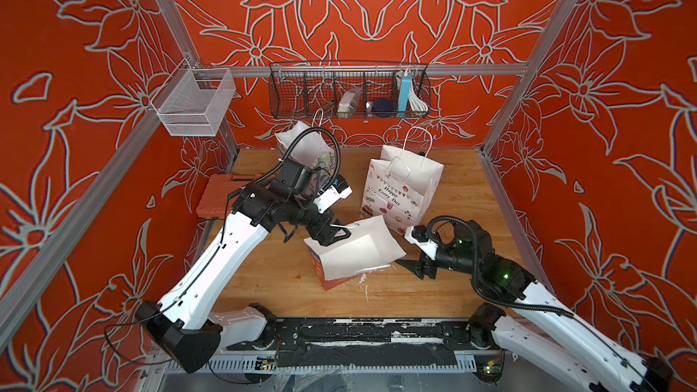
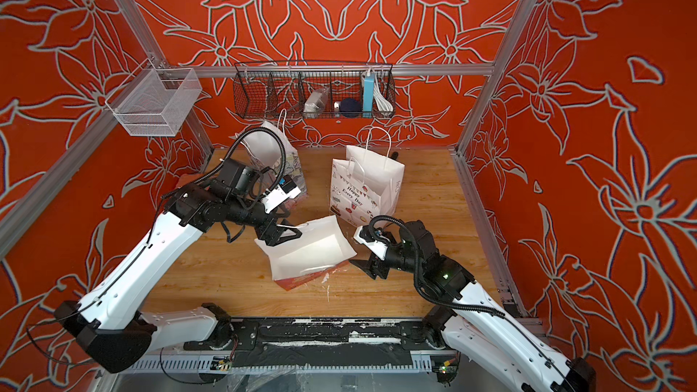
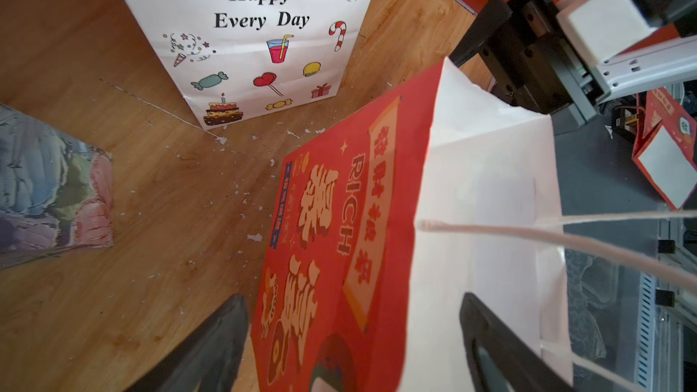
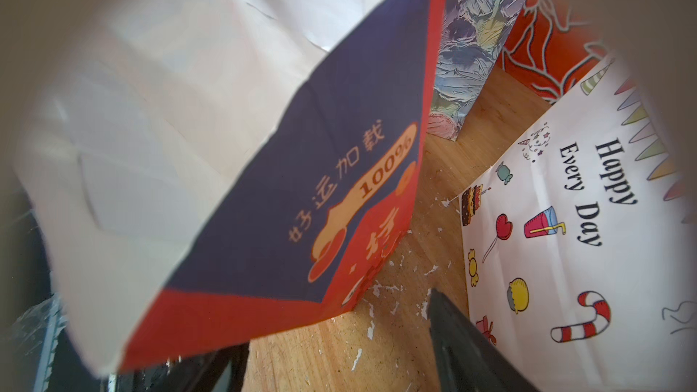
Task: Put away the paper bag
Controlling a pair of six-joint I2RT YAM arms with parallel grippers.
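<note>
A red paper bag (image 1: 352,250) with a pale open mouth and rope handles stands at the front middle of the table, seen close in both wrist views. My left gripper (image 1: 328,233) is over its left side at a handle, fingers part open; in the left wrist view its fingertips (image 3: 217,341) flank the red bag, with no clear hold. My right gripper (image 1: 415,267) is low beside the bag's right end. In the right wrist view the bag's edge fills much of the view above the fingers (image 4: 464,337); what lies between them is hard to tell.
A white "Happy Every Day" bag (image 1: 395,192) and a floral bag (image 2: 272,152) stand behind. A red case with a handle (image 1: 217,196) lies at the left. A black wire basket (image 1: 319,94) and a white basket (image 1: 192,112) hang above. Table is clear at the right back.
</note>
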